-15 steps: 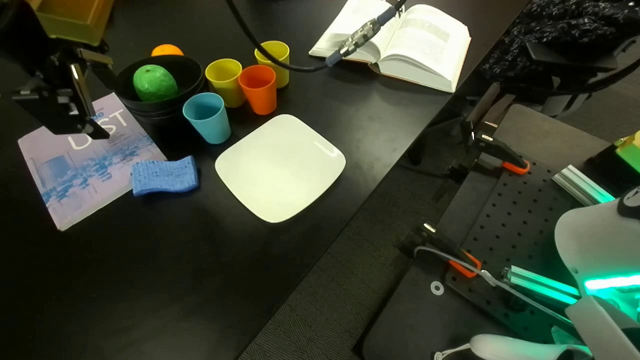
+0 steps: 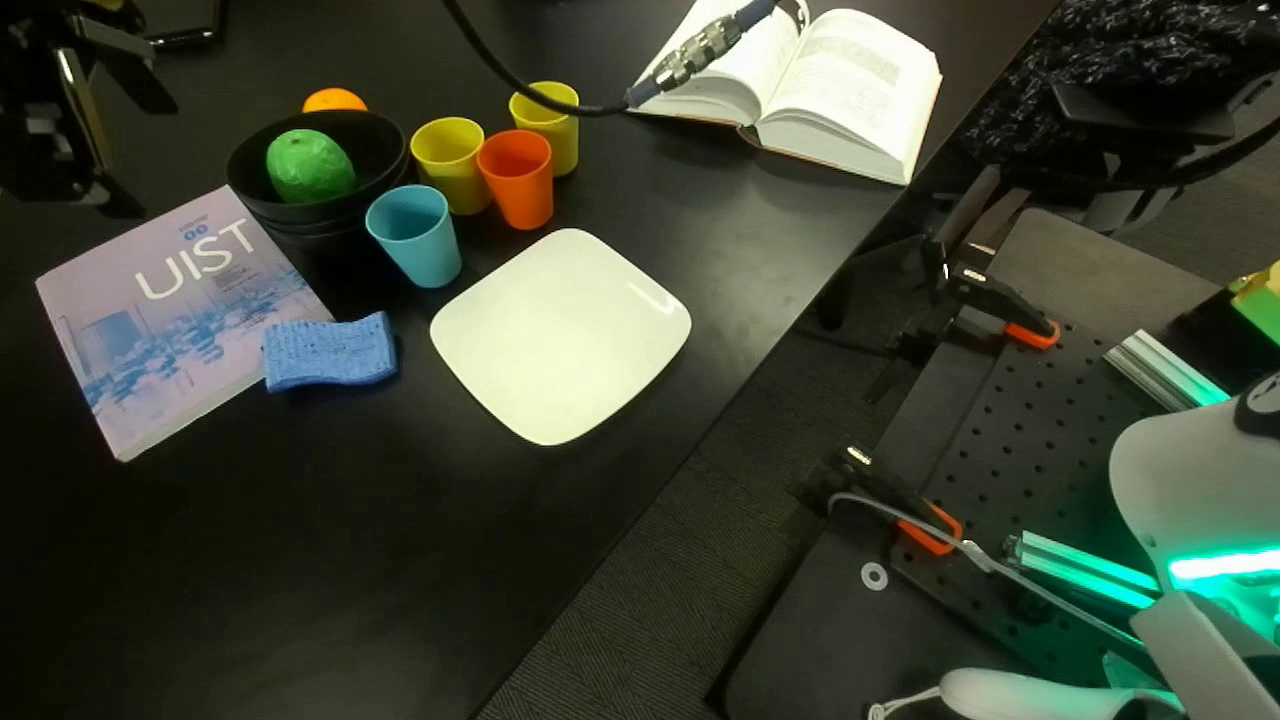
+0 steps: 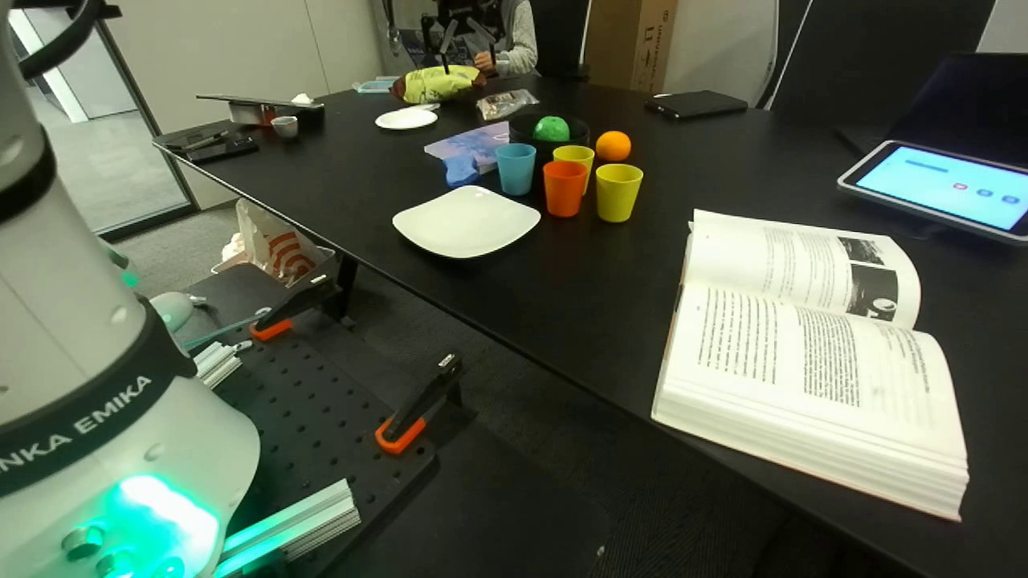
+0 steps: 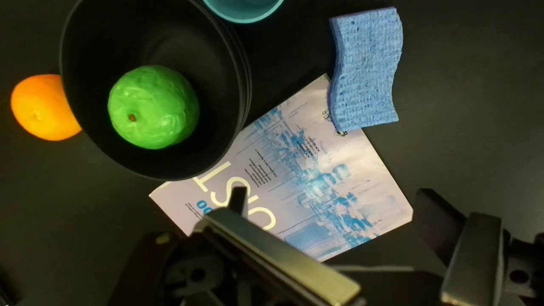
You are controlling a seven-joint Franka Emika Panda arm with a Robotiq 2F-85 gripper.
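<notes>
My gripper is open, its fingers wide apart with nothing between them. In exterior view 1 it hangs at the upper left, near the purple UIST book (image 2: 180, 324). A blue sponge (image 4: 366, 69) rests partly on one corner of that book. Beside the book stands a stack of black bowls (image 2: 256, 214), with a green fruit (image 4: 153, 107) inside the top one. An orange (image 4: 45, 107) lies against the far side of the bowls. The blue cup (image 2: 414, 236) stands close by, next to the orange cup (image 2: 518, 180) and two yellow cups. A white plate (image 2: 560, 336) is empty.
An open book (image 3: 800, 356) lies near the table edge, with a lit tablet (image 3: 944, 188) beyond it. A yellow-green bag (image 3: 438, 85) and a small white plate (image 3: 406, 119) are at the far end. Bare table stretches in front of the sponge.
In exterior view 1 my gripper has moved up and left, uncovering more of the UIST book. The yellow boxy shape above it is out of view. The hanging cable has shifted slightly; the tabletop objects look unmoved.
</notes>
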